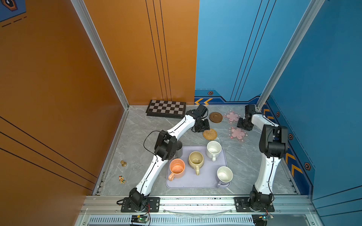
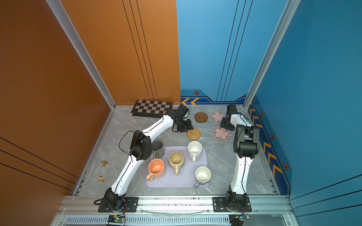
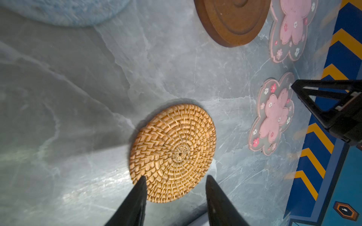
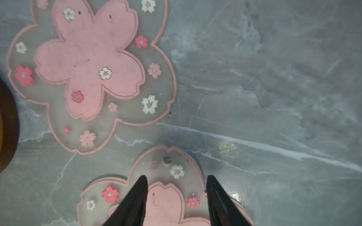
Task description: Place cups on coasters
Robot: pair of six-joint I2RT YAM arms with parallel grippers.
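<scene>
A round woven coaster (image 3: 173,150) lies under and just ahead of my left gripper, whose fingers stand apart with nothing between them. Behind it is a brown wooden coaster (image 1: 215,117). Two pink flower coasters lie to the right, a rear one (image 4: 90,64) and a front one (image 1: 238,133). My right gripper hovers over the front one's edge, open and empty. In the lavender tray (image 1: 199,183) stand an orange cup (image 1: 177,167), a tan cup (image 1: 196,160) and two white cups (image 1: 213,148) (image 1: 224,174). A grey cup (image 2: 158,148) is partly hidden by my left arm.
A checkered board (image 1: 166,108) lies at the back left. A small brass piece (image 1: 123,163) and a small colourful figure (image 1: 122,179) sit at the front left. Bare table spreads between the tray and my right arm.
</scene>
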